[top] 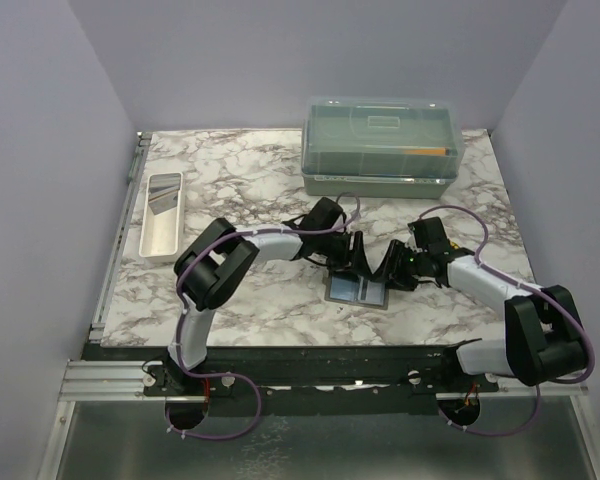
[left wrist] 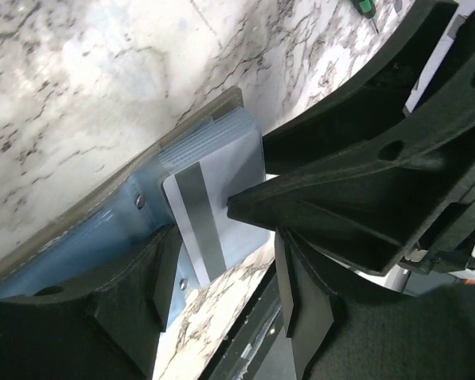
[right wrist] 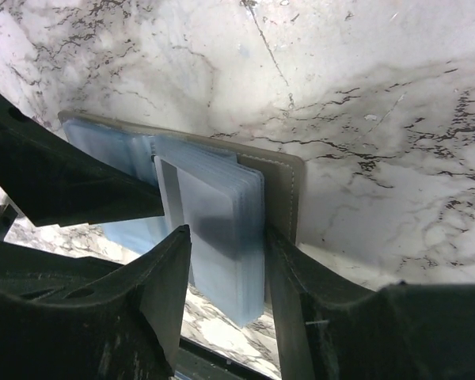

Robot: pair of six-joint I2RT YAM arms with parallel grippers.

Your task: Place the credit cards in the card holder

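Note:
The card holder (top: 343,287), grey with clear blue plastic sleeves, lies open on the marble table below both grippers. In the left wrist view a pale card (left wrist: 222,194) with a dark stripe shows at the sleeves; whether it lies inside one cannot be told. My left gripper is part open over the holder's inner side, its fingers (left wrist: 142,293) spread around the sleeve edge. At the stack of sleeves (right wrist: 222,218) my right gripper is also part open, one finger on each side of the stack's edge.
A white tray (top: 161,245) holding several cards (top: 164,192) stands at the far left. A lidded green box (top: 380,145) sits at the back. Between tray and left arm the marble is clear.

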